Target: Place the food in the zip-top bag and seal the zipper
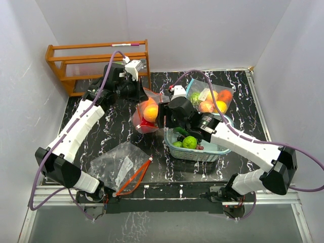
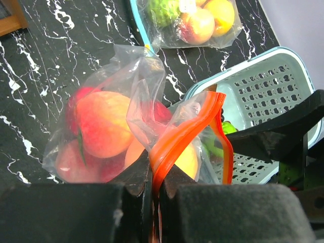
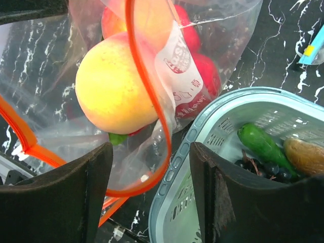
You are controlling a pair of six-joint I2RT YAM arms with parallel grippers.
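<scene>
My left gripper is shut on the orange zipper edge of an open plastic bag (image 1: 146, 126) holding peaches (image 2: 104, 121) and red fruit, holding it up at the centre. My right gripper is part open at the bag's right side, beside the basket; the orange zipper strip passes near its left finger, and I cannot tell that it grips anything. An empty bag (image 1: 119, 167) with an orange zipper lies at front left. A filled bag of fruit (image 1: 212, 96) lies at back right.
The basket (image 1: 217, 147) with cucumber, limes, grapes and a potato stands right of the held bag, very close to it. A wooden rack (image 1: 63, 68) stands at back left. Bare counter shows between the rack and the empty bag.
</scene>
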